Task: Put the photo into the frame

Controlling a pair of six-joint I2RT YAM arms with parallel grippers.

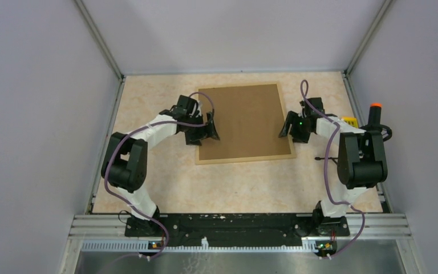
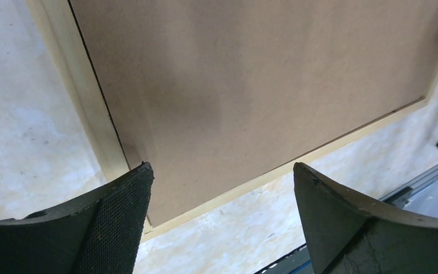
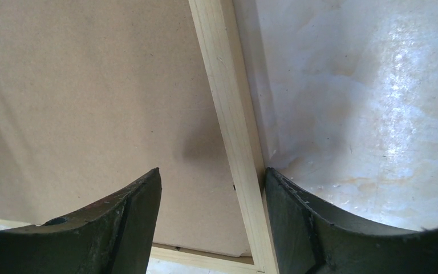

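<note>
A large light-wood frame (image 1: 245, 159) lies on the table with a plain brown board (image 1: 244, 123) filling it; no photo shows in any view. At the frame's left side, my left gripper stands open over the front-left corner, nothing between its fingers. My right gripper is at the right side, partly open. One of its fingers (image 3: 288, 211) seems to touch the outer face of the wooden side rail (image 3: 228, 108), while the other is over the board. The rail runs between the fingers without being clamped.
Beyond the right arm stand a black cylinder with an orange cap (image 1: 375, 114) and a yellow object (image 1: 349, 121). A thin black item (image 1: 327, 158) lies below them. Bare tabletop (image 1: 234, 185) stretches in front of the frame and to its left.
</note>
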